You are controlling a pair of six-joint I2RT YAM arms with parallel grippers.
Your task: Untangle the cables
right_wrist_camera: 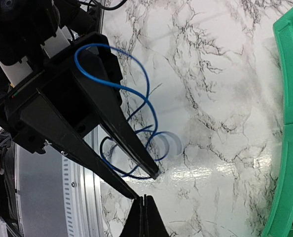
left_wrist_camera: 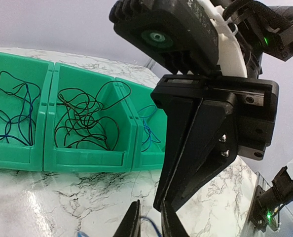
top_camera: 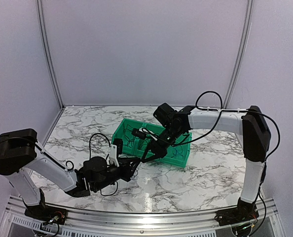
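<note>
A loose blue cable (right_wrist_camera: 151, 116) loops over and behind the left gripper's fingers in the right wrist view. Only short bits of that cable (left_wrist_camera: 152, 223) show at the bottom of the left wrist view. My left gripper is slightly open, and a gap shows between its fingertips. Close to its tips, my right gripper is shut with nothing between its fingers. In the top view the two grippers meet in front of the green box (top_camera: 131, 122), where the cable is hard to make out.
The divided green box stands just behind the grippers. Dark cables (left_wrist_camera: 82, 118) lie tangled in its middle compartment, a dark and blue cable (left_wrist_camera: 22, 116) in the left one, and blue cable (left_wrist_camera: 147, 131) in the right one. The marble table (top_camera: 205, 182) is clear at front right.
</note>
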